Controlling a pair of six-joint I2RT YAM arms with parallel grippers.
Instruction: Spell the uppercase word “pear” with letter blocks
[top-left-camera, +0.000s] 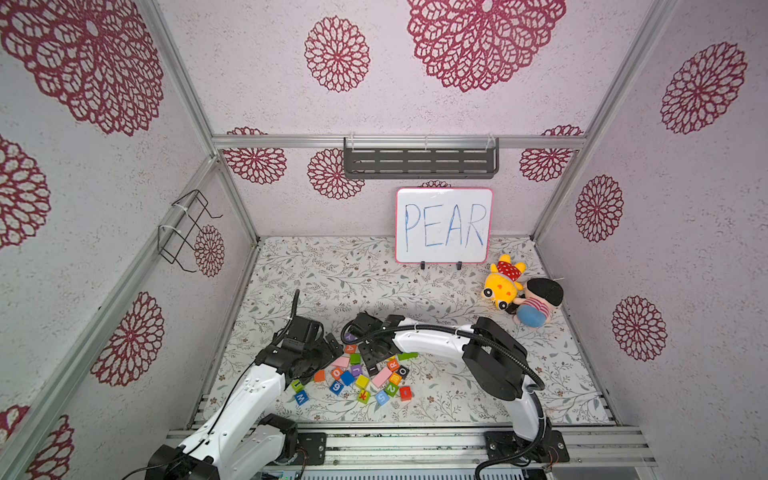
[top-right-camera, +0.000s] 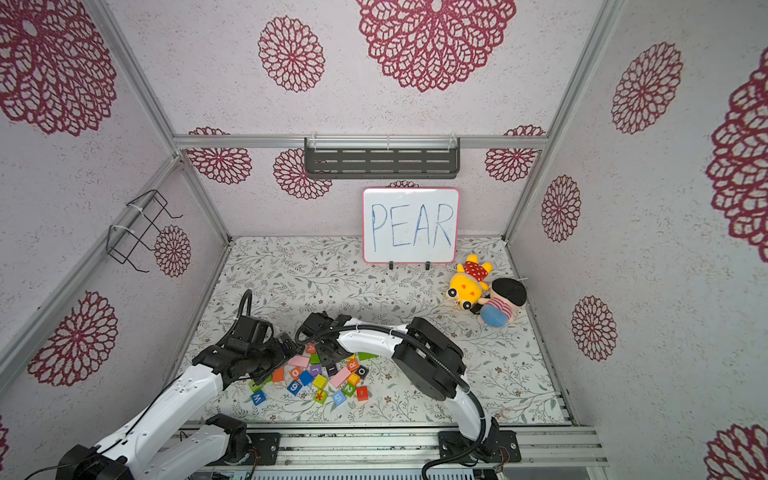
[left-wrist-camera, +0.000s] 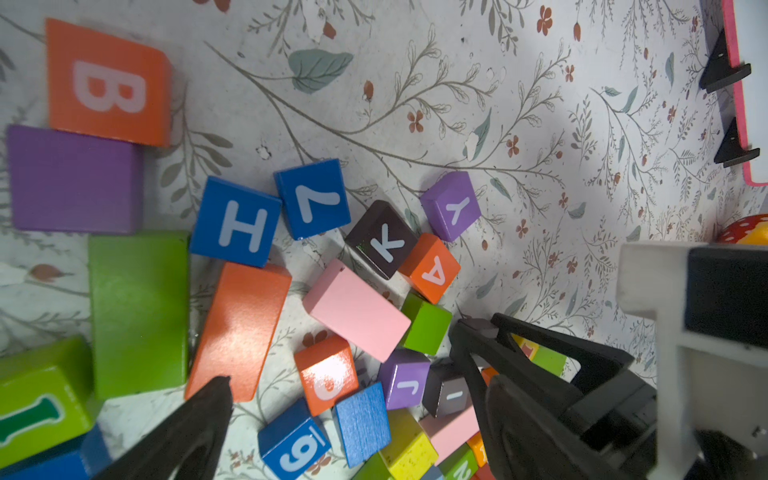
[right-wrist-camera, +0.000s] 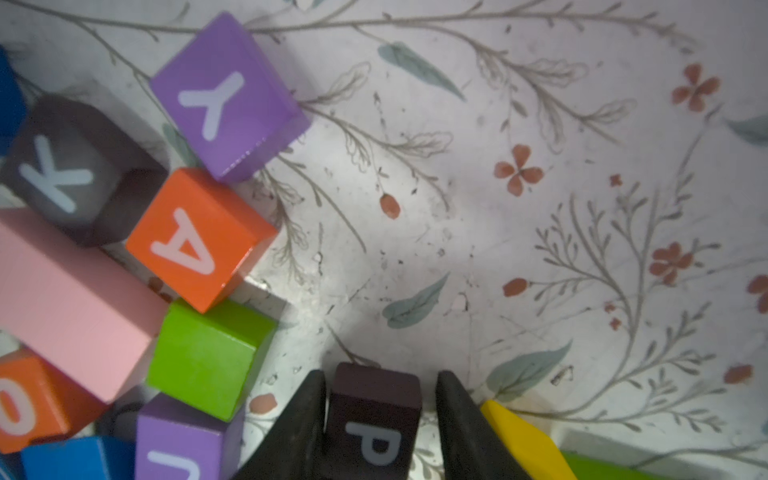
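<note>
A whiteboard (top-left-camera: 442, 225) reads PEAR. In the right wrist view, my right gripper stands part open around a dark P block (right-wrist-camera: 369, 424); whether its fingers touch it is unclear. An orange A block (right-wrist-camera: 200, 238), a purple Y block and a dark K block lie up-left of it. My left gripper is open above the cluster, its fingers apart with blocks visible below. An orange R block (top-right-camera: 353, 364) lies near the right gripper in the top right view.
Assorted coloured blocks crowd the front middle of the table (top-left-camera: 296, 272). Two plush toys (top-left-camera: 504, 284) sit at the back right. The back left and front right of the table are clear.
</note>
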